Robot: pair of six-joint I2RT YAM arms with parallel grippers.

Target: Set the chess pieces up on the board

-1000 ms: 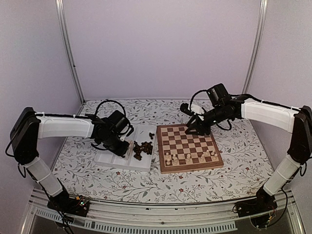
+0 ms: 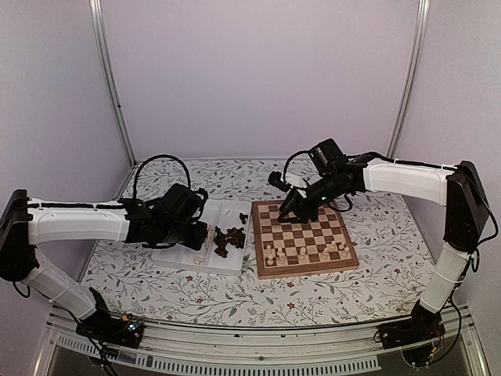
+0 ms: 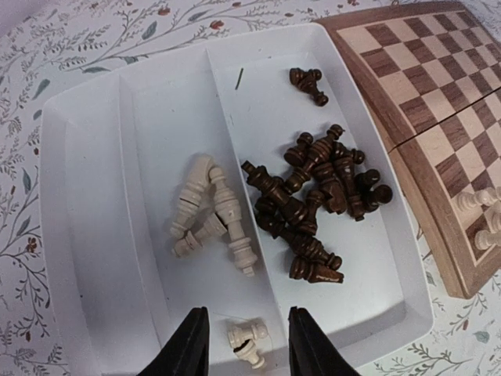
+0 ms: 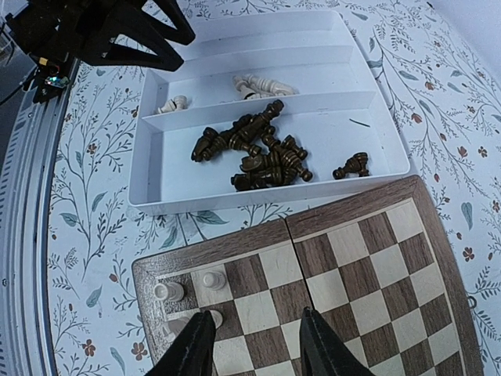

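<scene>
Light pieces stand along the near edge of the chessboard. In the tray's middle compartment lie several more light pieces, and near its front end a small light group. Dark pieces are heaped in the compartment beside the board. My left gripper is open over the middle compartment; the small light group shows between its fingers, lower down on the tray floor. Over the board's left part, my right gripper is open with nothing held.
Two dark pieces lie together at the tray's far end. The tray's outer left compartment is empty. Most of the board's middle and far squares are bare, and floral cloth lies clear right of the board.
My left gripper has drawn back a little to the left over the tray. The right gripper has moved left across the board. The pieces on the board look unchanged.
</scene>
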